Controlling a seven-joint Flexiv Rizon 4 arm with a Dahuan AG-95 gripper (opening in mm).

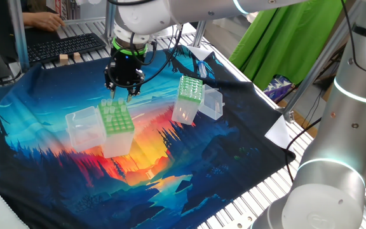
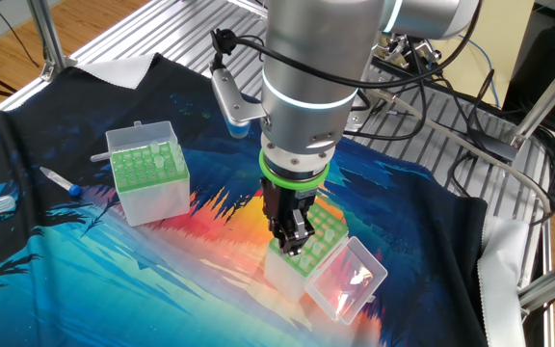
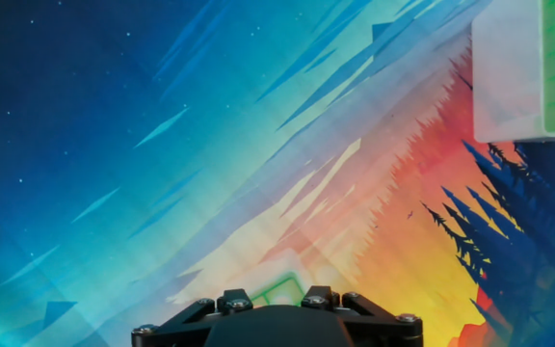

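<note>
My gripper (image 1: 122,98) stands open just above the back edge of a green-topped tip box (image 1: 117,121), nothing visible between its spread fingers. That box has a clear body, a hinged lid folded open, and several clear tips standing at the rear of its rack. In exterior view 2 the gripper partly covers the same box (image 2: 324,237). Between the fingers in the wrist view, a blurred corner of its green rack (image 3: 279,288) shows. A second box (image 1: 190,90), its green rack filled with clear tips, stands farther right with its lid open; the wrist view cuts it off at upper right.
Both open lids, the one (image 1: 85,128) by the nearer box and the one (image 1: 211,102) by the second, jut sideways. A blue-capped pen (image 2: 61,181) lies on the printed cloth (image 1: 56,184). Cloth between the boxes is clear.
</note>
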